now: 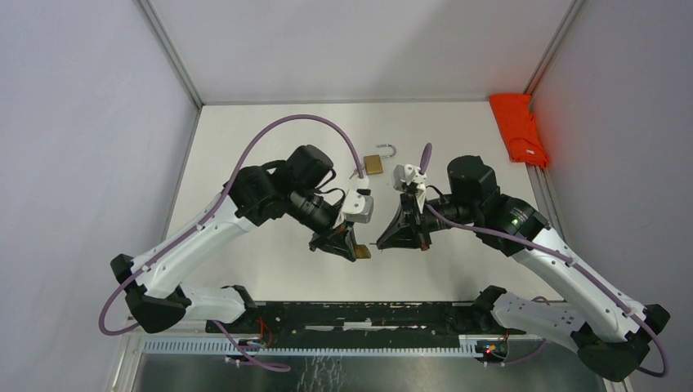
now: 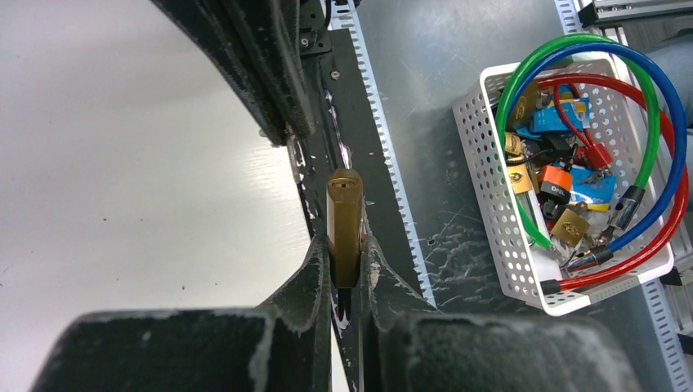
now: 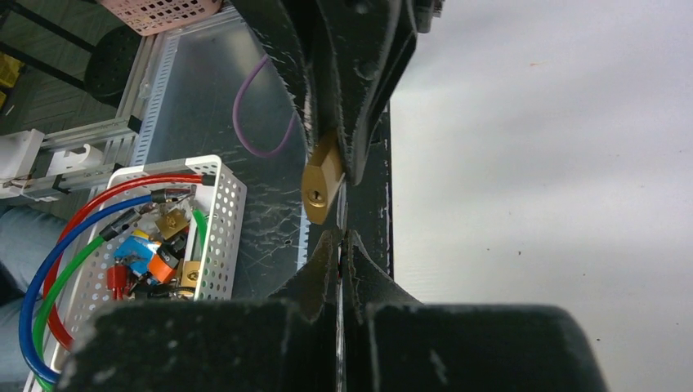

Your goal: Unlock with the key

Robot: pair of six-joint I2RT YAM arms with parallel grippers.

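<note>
A brass padlock (image 2: 345, 220) is clamped in my left gripper (image 1: 352, 247). In the right wrist view its keyhole (image 3: 315, 197) faces toward my right gripper (image 1: 382, 242). That right gripper is shut on a thin metal key (image 1: 373, 243), which shows nearly edge-on as a narrow sliver in the right wrist view. From above, a small gap separates the key's tip from the padlock (image 1: 363, 251). In the right wrist view the sliver appears to the right of the keyhole. The fingers hide the key's head.
On the table farther back lies another brass padlock (image 1: 373, 165), with an open shackle (image 1: 388, 150) and a small key (image 1: 357, 172). An orange cloth (image 1: 520, 131) lies at the back right corner. Off the table, a white basket (image 2: 484, 175) holds locks and coloured cables.
</note>
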